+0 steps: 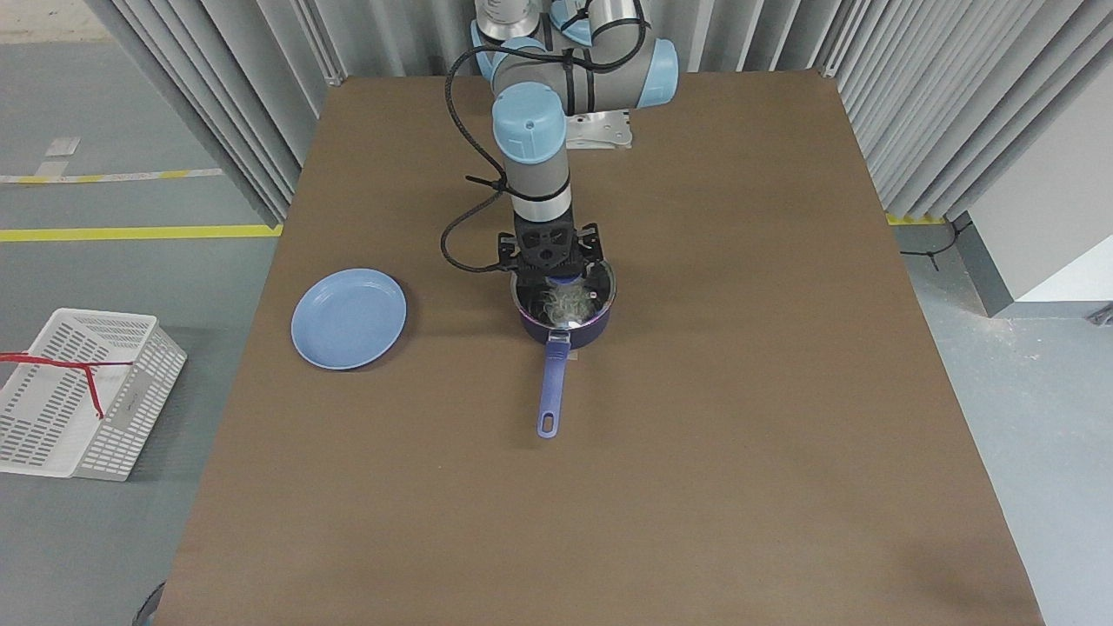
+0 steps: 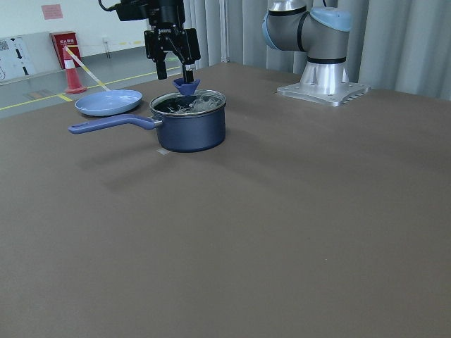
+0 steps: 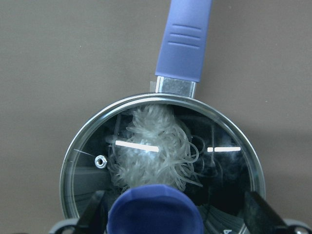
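A dark blue saucepan [image 2: 190, 134] with a glass lid [image 3: 226, 180] stands on the table, its blue handle [image 1: 553, 386] pointing to the front. Pale noodle-like strands [image 3: 151, 146] show through the lid. My gripper is open above the lid, its fingers on either side of the blue lid knob [image 2: 187, 86]. In the wrist view the fingers are apart from the knob at the bottom edge. A blue plate [image 1: 349, 319] lies left of the pan in the front view.
The brown table [image 1: 730, 438] is clear to the right and in front. A white basket [image 1: 125, 438] with red straps is on the floor to the left. The arm's mounting base [image 2: 324, 91] sits at the table's back.
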